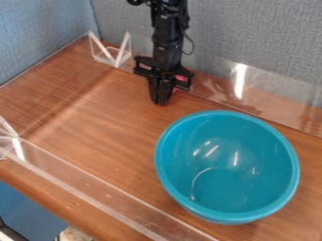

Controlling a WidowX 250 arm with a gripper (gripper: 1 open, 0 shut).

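Note:
My black gripper (161, 90) is at the back of the wooden tray, low near the floor, its fingers close together. A small red object (182, 79) shows partly behind it on the right, mostly hidden by the gripper; I see nothing clearly between the fingers. A large teal bowl (227, 169) stands at the front right.
Clear plastic walls edge the wooden surface (94, 122), with white corner pieces at back left and front left. The left and middle of the surface are clear. A grey padded wall rises behind.

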